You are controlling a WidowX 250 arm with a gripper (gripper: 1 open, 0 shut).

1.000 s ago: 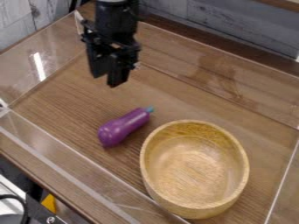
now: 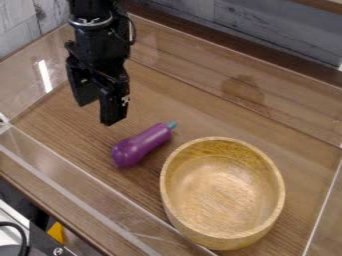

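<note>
My black gripper [image 2: 99, 92] hangs over the wooden floor of the tray at the upper left, its fingers apart with nothing seen between them. A purple eggplant toy [image 2: 139, 147] with a teal stem lies on the wood below and to the right of the gripper, apart from it. A yellow bowl [image 2: 222, 190] stands to the right of the eggplant, empty.
The wooden surface [image 2: 227, 90] is clear behind and right of the bowl. Grey walls [image 2: 267, 25] border it at the back and upper left. A dark cable and a small yellow item sit at the lower left edge.
My gripper has moved left and toward the front, coming nearer the eggplant's side of the tray. The eggplant and bowl have not moved.
</note>
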